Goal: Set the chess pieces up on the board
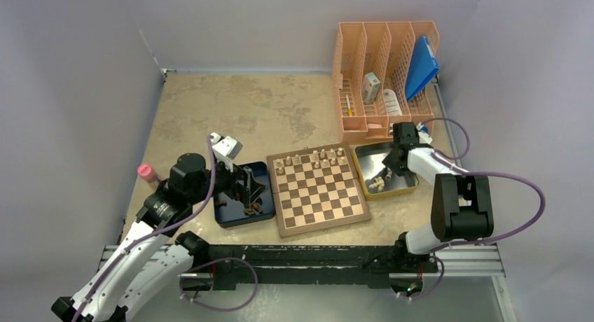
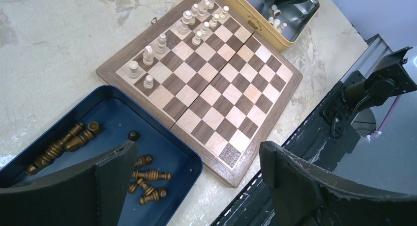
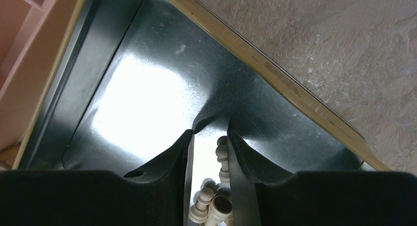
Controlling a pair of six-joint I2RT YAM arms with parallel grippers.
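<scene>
Several white pieces (image 2: 162, 43) stand upright along one side of the wooden chessboard (image 1: 319, 196), with a few pawns (image 2: 148, 82) in front of them. Loose white pieces (image 3: 201, 206) lie in the yellow-rimmed metal tray (image 1: 389, 192). Low over that tray, my right gripper is open by a modest gap. A white pawn (image 3: 223, 159) shows in this gap, partly hidden by one finger; I cannot tell whether they touch. My left gripper is wide open and empty above the blue tray (image 2: 112, 93), where several dark brown pieces (image 2: 152, 175) lie.
A pink divided rack (image 1: 350, 122) holding a blue folder (image 1: 422, 68) stands directly behind the metal tray. At the far left is a pink-capped object (image 1: 146, 172). Bare table (image 1: 238, 105) lies behind the board, whose front half is empty.
</scene>
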